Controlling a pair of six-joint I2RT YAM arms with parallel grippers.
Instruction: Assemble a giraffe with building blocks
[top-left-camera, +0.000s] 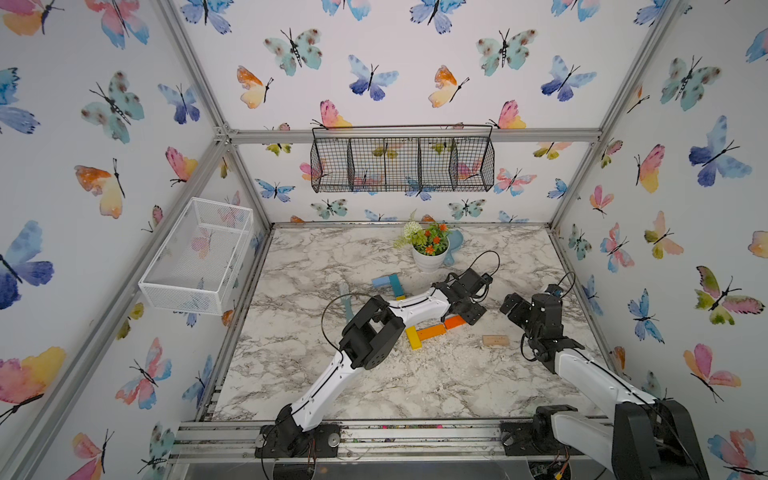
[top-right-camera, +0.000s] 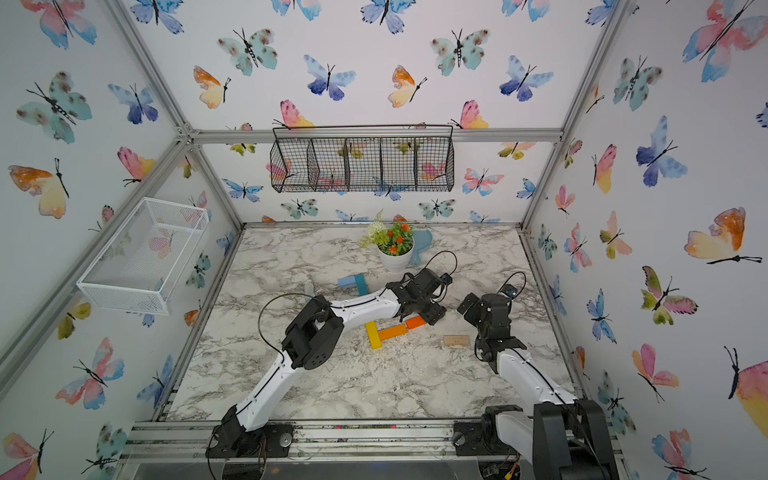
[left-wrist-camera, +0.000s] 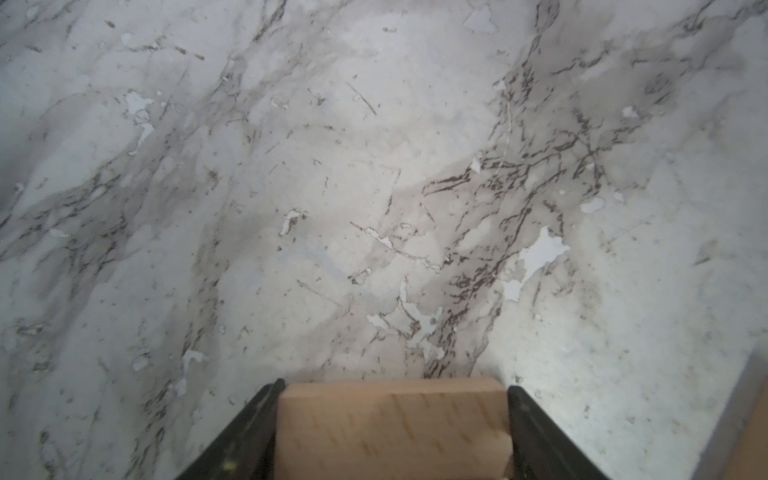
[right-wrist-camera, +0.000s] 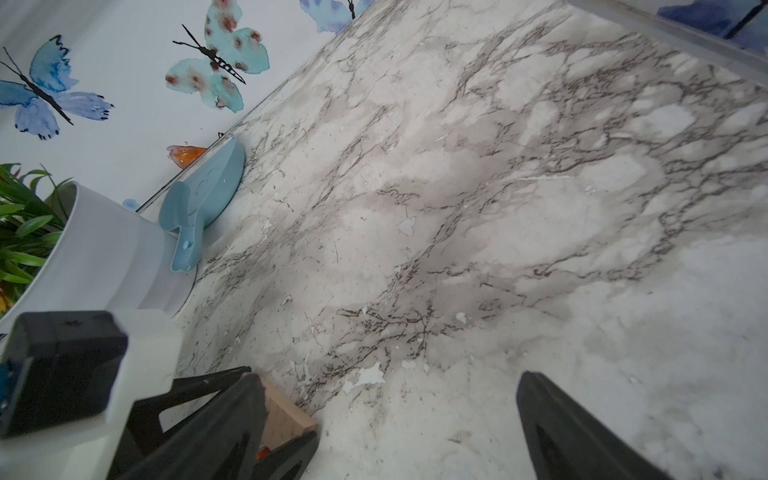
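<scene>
In the left wrist view, a light wooden block (left-wrist-camera: 392, 432) is held between the fingertips of my left gripper (top-left-camera: 472, 313), which is shut on it. The same block (right-wrist-camera: 281, 412) shows partly in the right wrist view; whether it touches the table cannot be told. Just left of that gripper lie red-orange (top-left-camera: 454, 321), orange (top-left-camera: 432, 331) and yellow (top-left-camera: 413, 337) blocks. Farther back are a blue block (top-left-camera: 382, 281) and a teal block (top-left-camera: 396, 285), partly behind the left arm. Another wooden block (top-left-camera: 495, 341) lies loose in front. My right gripper stands open and empty.
A white flower pot (top-left-camera: 430, 260) stands behind the left gripper, with a blue scoop (top-left-camera: 454, 244) beside it. A grey-green stick (top-left-camera: 345, 300) lies by the left arm's elbow. The two grippers are close together. Free marble (top-left-camera: 448, 384) spreads in front.
</scene>
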